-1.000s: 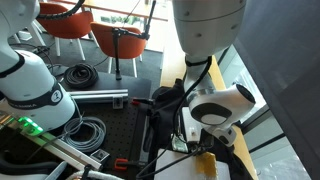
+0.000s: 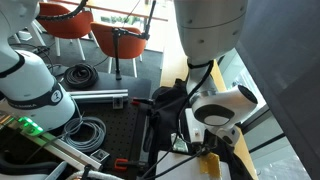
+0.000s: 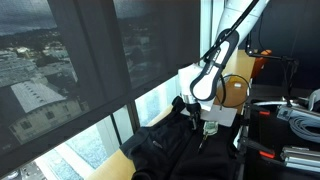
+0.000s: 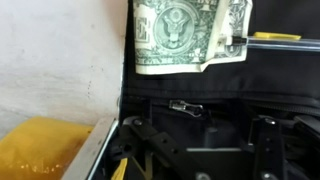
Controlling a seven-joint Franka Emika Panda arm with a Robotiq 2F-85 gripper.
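A dollar bill [image 4: 185, 32], curled at its edges, lies on a black cloth bag [image 4: 285, 75] in the wrist view. A pen [image 4: 285, 43] with a yellow clip rests at the bill's right end. My gripper stands open at the bottom of that view, its fingers apart and nothing visible between them. Just ahead of the gap sits a metal zipper pull [image 4: 186, 107] on the bag's zip. In exterior view 2 the bill [image 3: 210, 128] shows on the dark cloth, close to the gripper, whose fingertips are hard to make out there.
A yellow object [image 4: 38, 148] lies on the pale surface [image 4: 65, 60] left of the bag. Coiled cables [image 2: 85, 133] and a black perforated plate [image 2: 122, 125] are beside the robot base. A window wall runs along one side.
The upper arm has swung slightly toward the right of exterior view 1. The bag and the yellow object show no clear movement.
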